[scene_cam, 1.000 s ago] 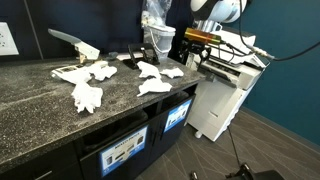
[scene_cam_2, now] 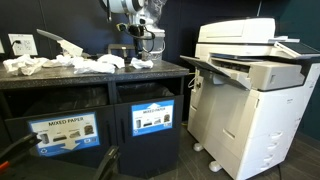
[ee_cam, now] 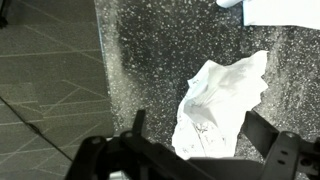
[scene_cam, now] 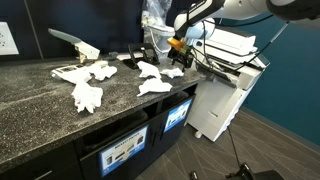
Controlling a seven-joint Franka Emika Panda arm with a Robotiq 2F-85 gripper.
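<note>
A crumpled white paper point(ee_cam: 220, 105) lies on the dark speckled counter point(ee_cam: 150, 60), near its edge in the wrist view. My gripper stands open above it, the fingers apart on either side of the paper's lower part in that view. Nothing is held between them. From exterior view 1, the gripper point(scene_cam: 182, 46) hangs over the counter's far end, above the paper point(scene_cam: 172, 72) there. Exterior view 2 also has the gripper point(scene_cam_2: 140, 48) clear of the paper point(scene_cam_2: 142, 64) below.
More crumpled papers, such as one at the near end point(scene_cam: 88, 97), are spread along the counter. Below it are bins labelled mixed paper point(scene_cam_2: 152, 117). A large white printer point(scene_cam_2: 245, 95) stands beside the counter's end. Wrist view has another white piece point(ee_cam: 280, 12) at the top.
In exterior view 1 my gripper has moved left from beside the printer to over the papers at the counter's far end. The papers look unmoved.
</note>
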